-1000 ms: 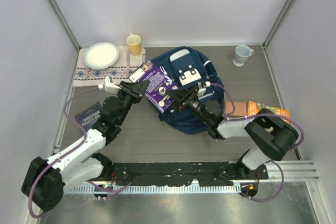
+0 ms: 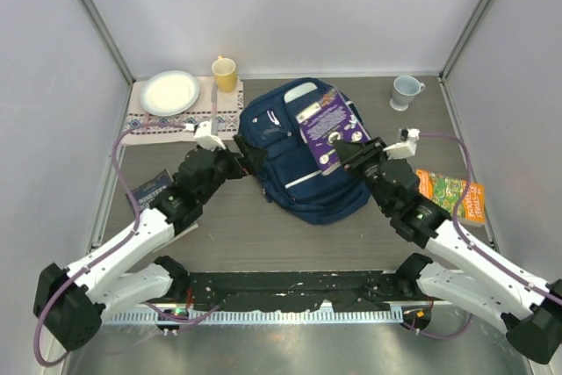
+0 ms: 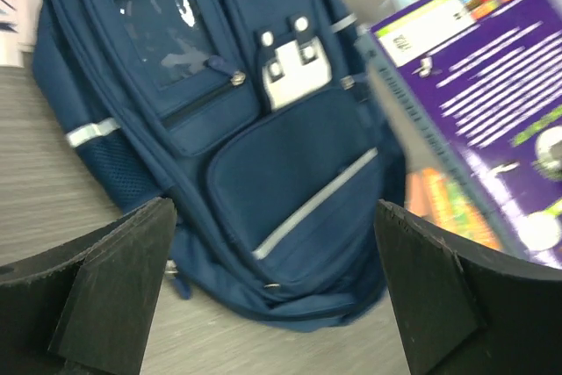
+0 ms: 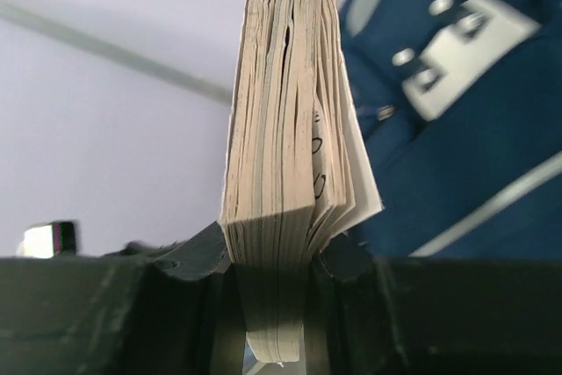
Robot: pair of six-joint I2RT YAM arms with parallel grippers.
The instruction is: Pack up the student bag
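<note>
The purple book (image 2: 331,127) hangs above the right side of the blue student bag (image 2: 290,164). My right gripper (image 2: 351,157) is shut on its lower edge. In the right wrist view the book's page block (image 4: 277,173) stands pinched between both fingers. My left gripper (image 2: 248,157) is open and empty by the bag's left edge. The left wrist view shows bare space between its fingers, with the bag beyond and the book off to the right. The bag lies on the table; the book hides part of it.
A dark book (image 2: 151,189) lies at the left, partly under the left arm. An orange-green book (image 2: 457,197) lies at the right. A white plate (image 2: 170,93) and yellow mug (image 2: 225,75) stand back left, a pale cup (image 2: 405,91) back right. The front middle is clear.
The left gripper, earlier shut on the book's far end, has opened and come away. The right gripper has shut on the book and carried it rightward, turning it more upright in the top view.
</note>
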